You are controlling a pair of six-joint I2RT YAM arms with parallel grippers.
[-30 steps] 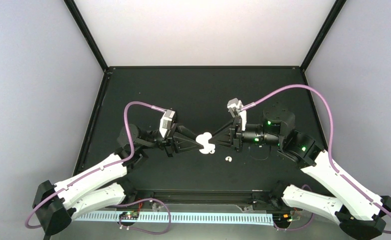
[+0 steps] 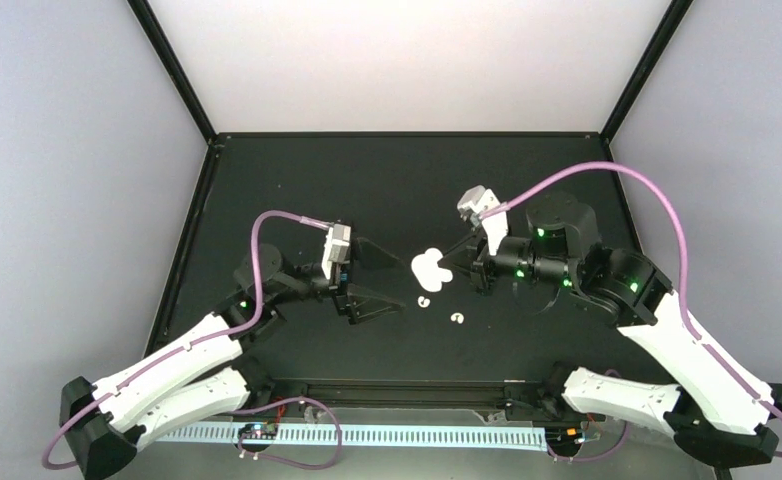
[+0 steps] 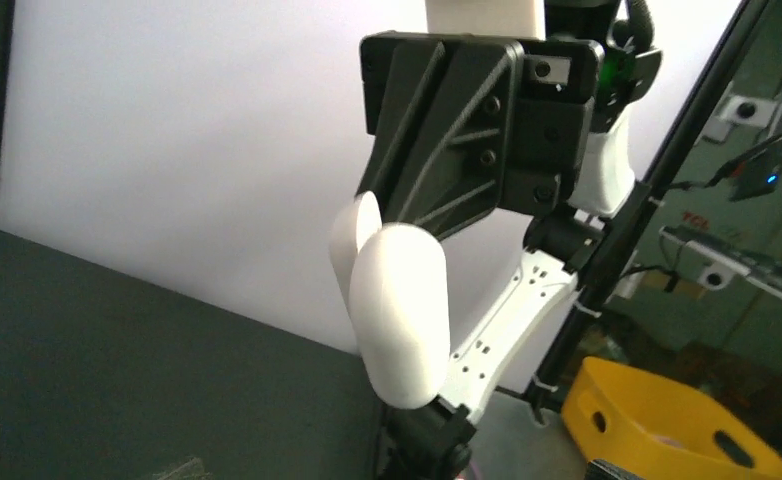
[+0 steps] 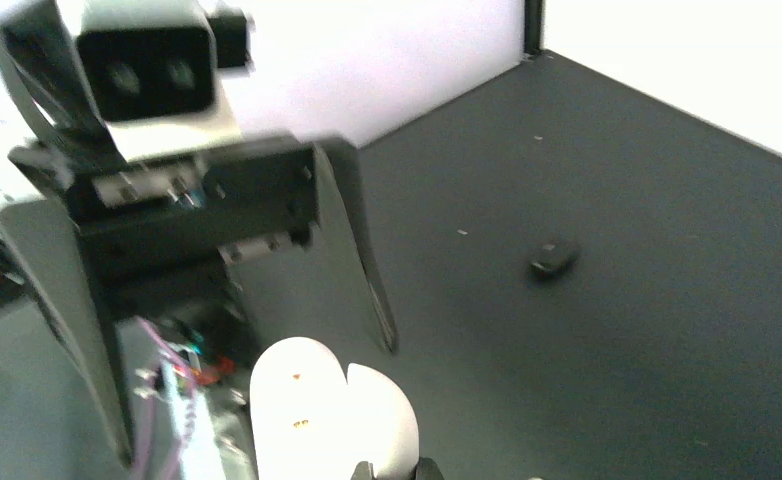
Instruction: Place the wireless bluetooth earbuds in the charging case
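Note:
The white charging case (image 2: pixel 431 270), its lid raised, is held up in my right gripper (image 2: pixel 449 262), which is shut on it; in the left wrist view the case (image 3: pixel 399 310) hides the fingertips. In the right wrist view its inner face (image 4: pixel 297 400) shows. My left gripper (image 2: pixel 403 283) stands open just left of the case, empty. Two white earbuds lie on the dark mat below: one earbud (image 2: pixel 423 301) under the case, another earbud (image 2: pixel 457 318) a little to the right.
The black mat (image 2: pixel 347 170) is clear at the back and sides. A small dark object (image 4: pixel 552 258) shows on it in the right wrist view.
My left gripper has opened and let go of the case. My right gripper has moved right with the case, uncovering the earbud beneath.

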